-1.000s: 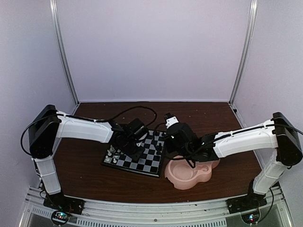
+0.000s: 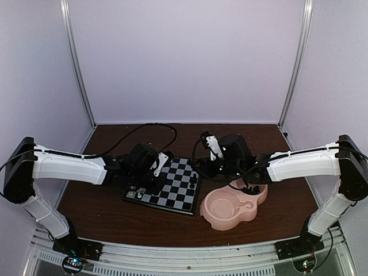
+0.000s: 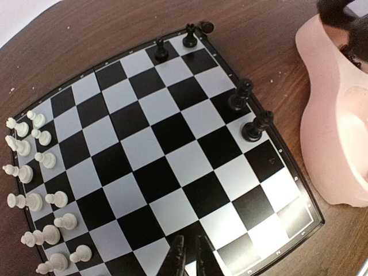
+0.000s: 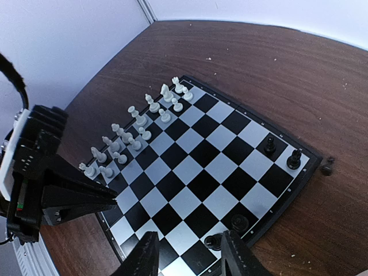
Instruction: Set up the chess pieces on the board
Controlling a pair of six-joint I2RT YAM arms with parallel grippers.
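Note:
The chessboard (image 3: 155, 144) holds white pieces (image 3: 50, 198) in two rows along its left side and a few black pieces (image 3: 253, 127) along its right side. A dark piece (image 4: 326, 167) lies on the table just off the board's back right corner. My left gripper is over the board; its fingertips are close together, and nothing clearly shows between them. My right gripper, part open, hangs above the board's right side near two black pieces (image 4: 239, 223), with no piece clearly held.
The pink tray (image 2: 230, 213) with more black pieces sits right of the board, partly under the right arm. Bare table (image 2: 115, 213) shows around the board, and walls enclose the back and sides.
My left arm has drawn back leftward and changed its bend. My right arm moved up and toward the back over the last second.

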